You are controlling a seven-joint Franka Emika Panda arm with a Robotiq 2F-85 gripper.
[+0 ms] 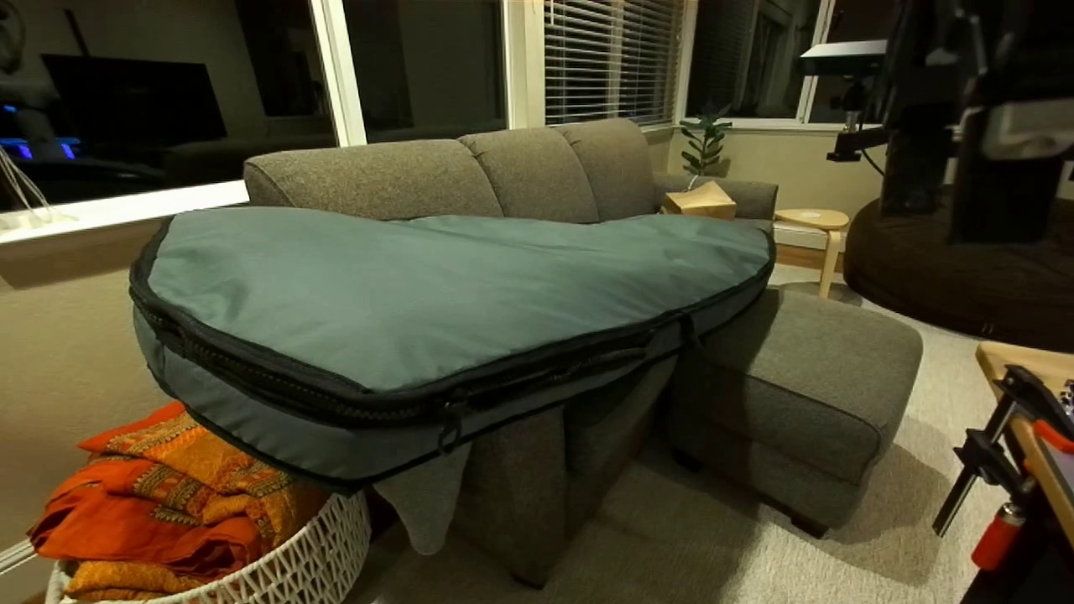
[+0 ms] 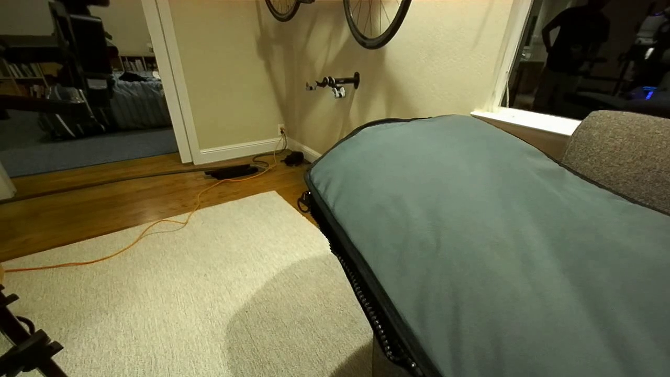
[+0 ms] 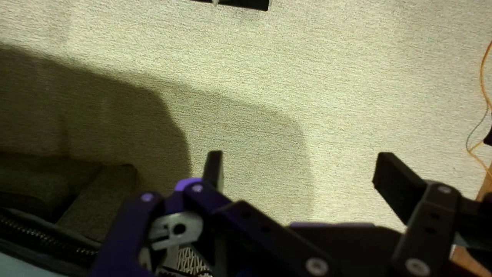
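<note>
My gripper stands open in the wrist view, its two black fingertips wide apart with only carpet visible beyond the gap. In exterior view 1 dark parts of the arm [image 1: 921,121] fill the upper right corner, where the fingers are hard to make out. A large grey-green zippered bag [image 1: 443,292] lies across the grey sofa [image 1: 372,181]. Its near end juts past the seat, and its black zip edge shows at the lower left of the wrist view, apart from the fingers.
A white woven basket [image 1: 327,554] of orange cloth stands under the bag's end. At the right, a wooden table edge [image 1: 1017,362] carries a black clamp [image 1: 982,448]. An orange cord [image 2: 125,246] crosses the open carpet [image 2: 188,301].
</note>
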